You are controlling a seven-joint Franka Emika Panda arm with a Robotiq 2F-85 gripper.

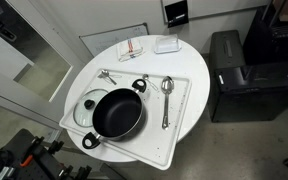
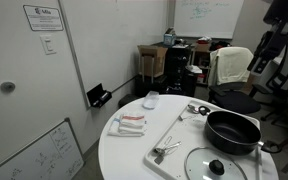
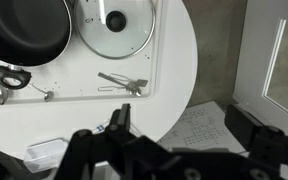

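Observation:
A black pot with two handles stands on a white tray on the round table. Beside it lies a glass lid with a black knob. Small metal utensils rest near the tray's edge, and a long slotted metal spoon lies along another side. Off the tray are a folded white cloth with stripes and a clear container. In the wrist view my gripper is open above the table's edge, apart from these things. No object shows between its fingers.
The white table has bare room around the tray. A whiteboard leans by the wall. Black cabinets stand beyond the table, and a chair is behind it.

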